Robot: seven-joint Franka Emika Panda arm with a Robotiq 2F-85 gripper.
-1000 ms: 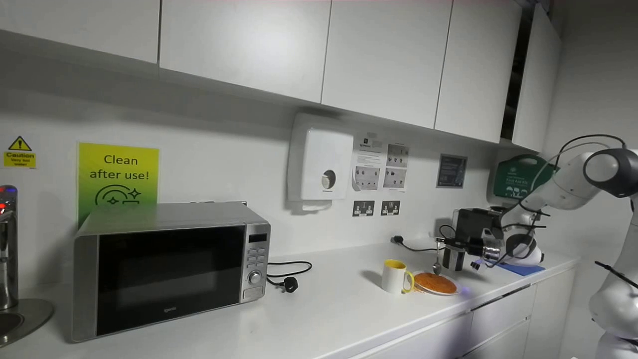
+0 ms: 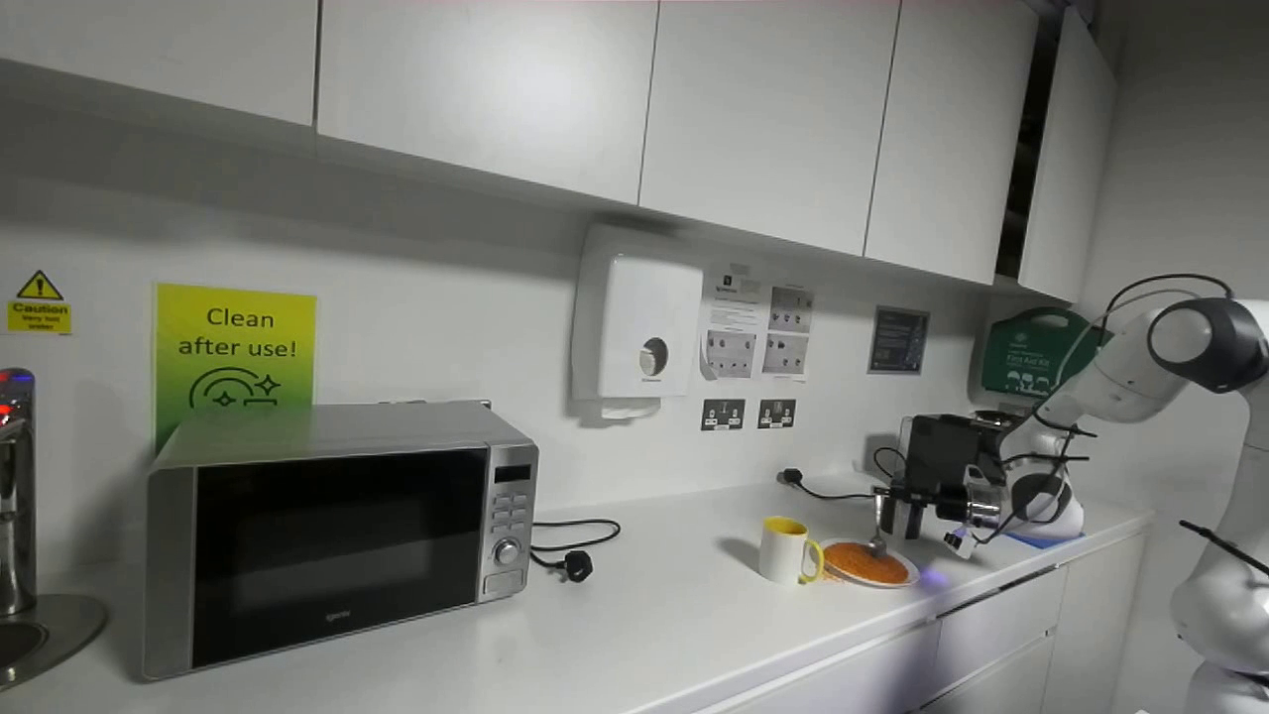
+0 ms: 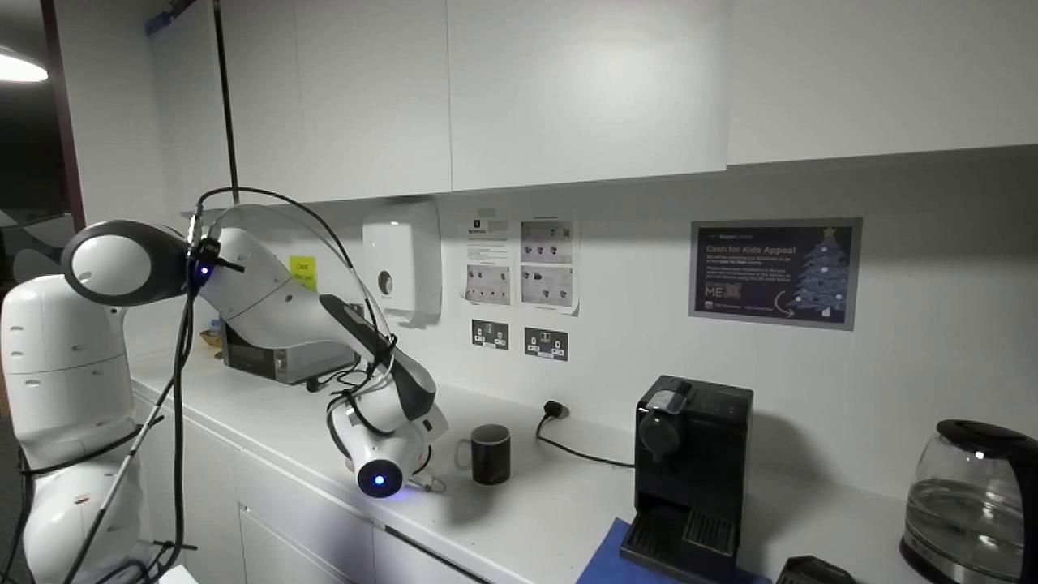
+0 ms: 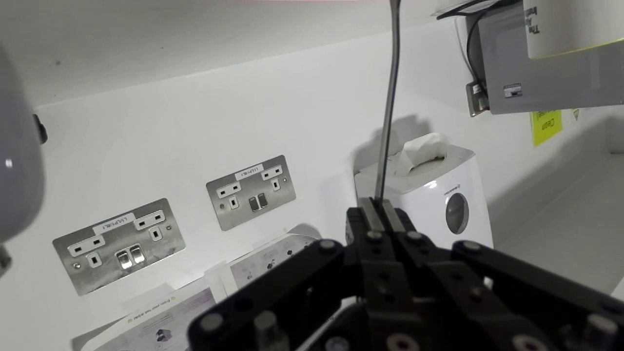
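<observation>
My gripper [image 2: 881, 493] is shut on the thin metal handle of a spoon [image 2: 879, 541], which hangs down nearly upright. Its bowl end meets the orange food [image 2: 853, 560] on a white plate [image 2: 909, 578]. In the wrist view, the spoon's handle [image 4: 390, 99] runs from between the closed fingertips of my gripper to the top edge, so its bowl is out of sight there. A white mug with a yellow inside [image 2: 781, 557] stands just left of the plate. The arm hides the plate and most of the spoon in exterior view 2.
A dark mug [image 3: 491, 456] stands near the gripper, with a black coffee machine [image 3: 696, 467] farther along. The microwave [image 2: 345, 535] is at the left. A black plug and its cable lie on the counter [image 2: 666, 595] between microwave and white mug.
The spoon has come down and slightly right, from above the plate into the orange food. My gripper and wrist have shifted and tilted with it; the mug and plate look unmoved.
</observation>
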